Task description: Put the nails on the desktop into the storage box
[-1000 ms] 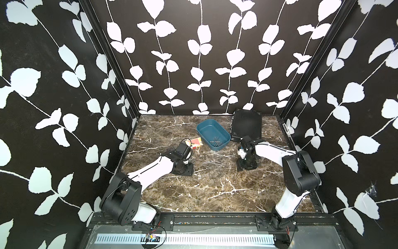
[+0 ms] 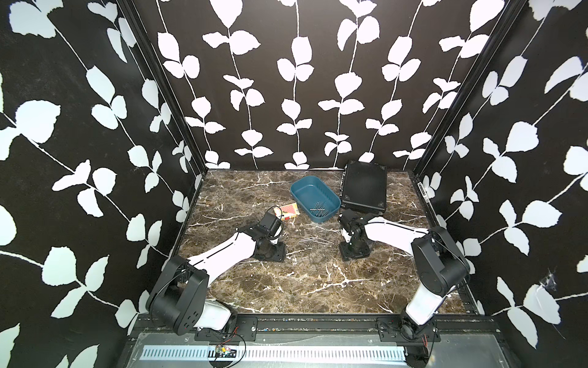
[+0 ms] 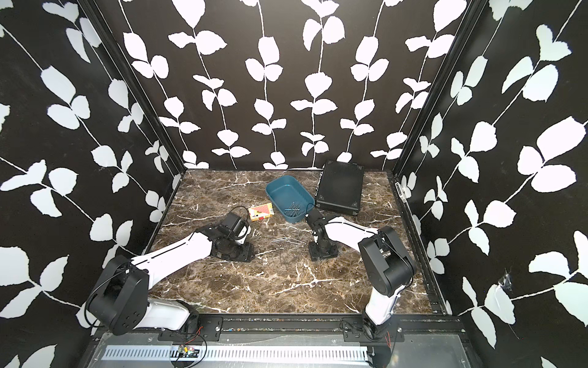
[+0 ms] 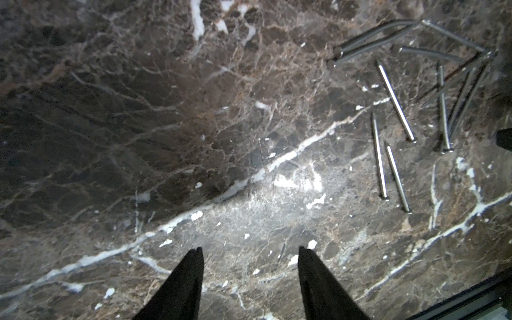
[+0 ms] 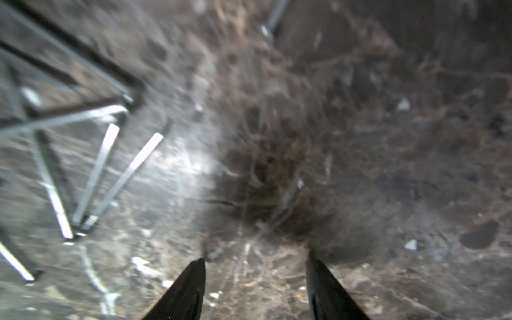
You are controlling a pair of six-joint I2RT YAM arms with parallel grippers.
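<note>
Several thin silver nails (image 4: 395, 101) lie loosely spread on the brown marbled desktop, between my two grippers. A teal storage box (image 2: 306, 185) stands behind them, with several nails (image 2: 318, 209) heaped in its near end. My left gripper is open over bare desktop, left of the loose nails. My right gripper is open close above the desktop, nothing between its fingers. In the right wrist view, several nails (image 5: 123, 178) lie left of its fingers, and the end of another nail (image 5: 272, 21) shows at the top.
A black case (image 2: 364, 185) lies right of the box, close behind my right arm. A red and yellow packet (image 2: 288, 211) sits between my left arm and the box. The front of the desktop (image 2: 306, 288) is clear.
My right gripper has moved left and come nearer the loose nails. The left arm, the box and the nails stay where they were.
</note>
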